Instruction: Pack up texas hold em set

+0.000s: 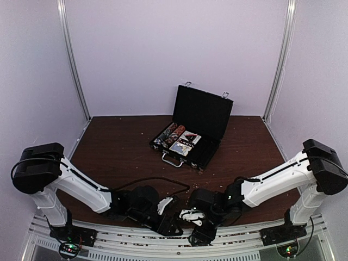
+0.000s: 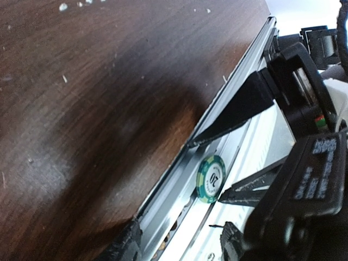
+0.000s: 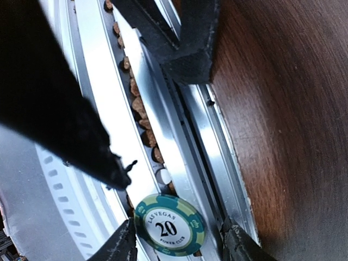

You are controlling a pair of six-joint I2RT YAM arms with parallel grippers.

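A green-edged poker chip (image 3: pixel 170 224) marked 20 rests on the metal rail at the table's front edge. In the right wrist view it lies between the fingers of my right gripper, which is open. The same chip (image 2: pixel 211 179) shows in the left wrist view, near the right gripper's fingertips. My left gripper is partly open, with only the rail visible between its fingers. Both grippers hang close together at the front edge in the top view. Further back stands the open black case (image 1: pixel 202 157), holding chip rows (image 1: pixel 173 134) and cards (image 1: pixel 185 143).
The metal rail (image 3: pixel 193 179) has a groove with small brown bits in it, running along the wooden table (image 1: pixel 117 147). Pale crumbs (image 2: pixel 63 7) lie on the wood. Much of the table on both sides of the case is clear.
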